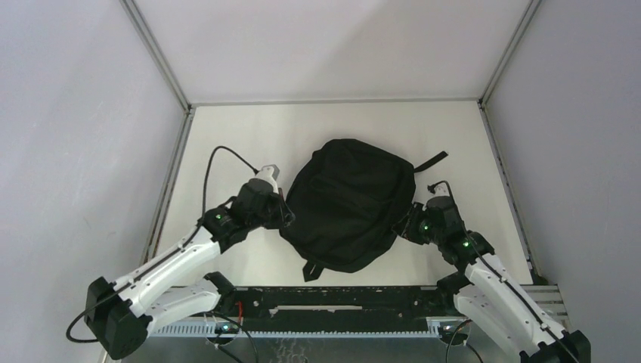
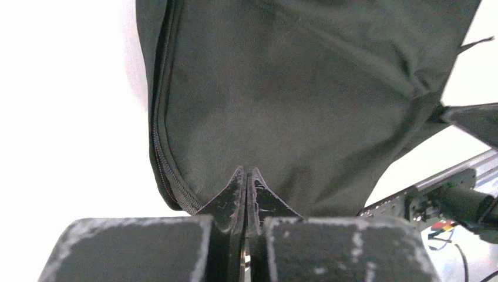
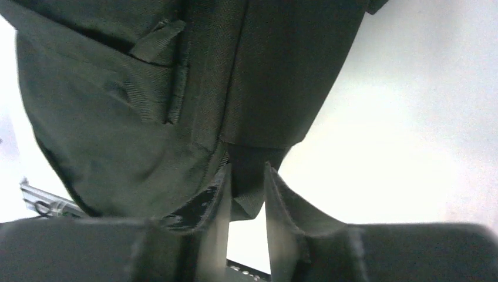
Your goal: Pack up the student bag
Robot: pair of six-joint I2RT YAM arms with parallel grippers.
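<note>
The black bag (image 1: 351, 204) lies flat and tilted on the white table, its straps poking out at upper right and lower left. At its left edge, in the top view, is my left gripper (image 1: 289, 215). The left wrist view shows that gripper shut, its tips together and no cloth between them; the bag's zipped edge (image 2: 163, 158) passes to the left of the tips. My right gripper is open by a narrow gap over the bag's right edge, with a side flap (image 3: 249, 182) showing between its fingers. Whether they touch the cloth I cannot tell.
Bare white table (image 1: 249, 128) surrounds the bag, widest behind and to the left. Pale walls close in the left, back and right. A dark rail (image 1: 332, 302) runs along the front edge. No other loose objects are visible.
</note>
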